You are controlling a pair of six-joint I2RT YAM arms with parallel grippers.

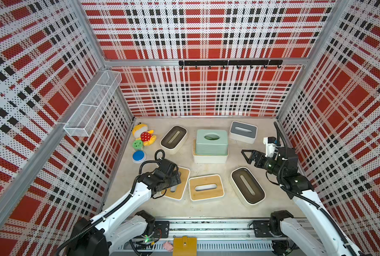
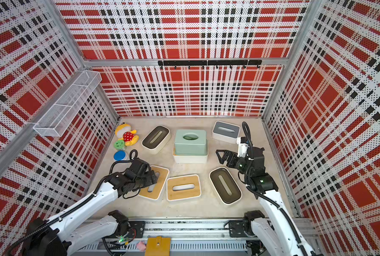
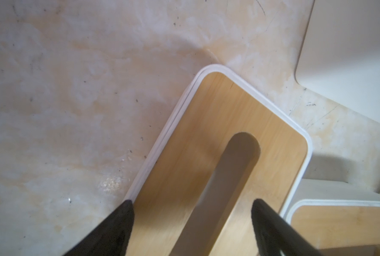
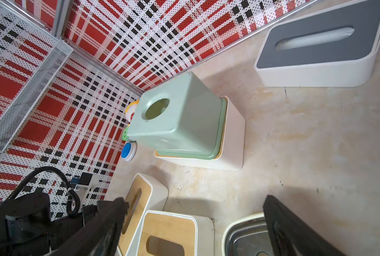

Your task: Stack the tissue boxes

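Note:
A green tissue box [image 1: 212, 145] rests on a white box with a wooden top [image 1: 210, 158] near the table's middle. Toward the front lie two more wood-topped white boxes, the left one [image 3: 241, 123] tilted in heading and the middle one [image 1: 206, 187] nearly square on. My left gripper is open over the left wooden box, its blurred fingers near the two long sides; I cannot tell whether they reach below its rim. Open and empty, my right gripper [image 1: 247, 156] hovers right of the green box, behind the brown-topped box [image 1: 248, 186] at front right.
A second brown-topped box [image 1: 174, 139] stands back left and a grey-topped box [image 1: 243, 131] back right. Along the left edge sit a plush toy [image 1: 144, 134], a green round item [image 1: 137, 144] and a blue-lidded jar [image 1: 139, 156]. The left and middle wooden boxes are nearly touching.

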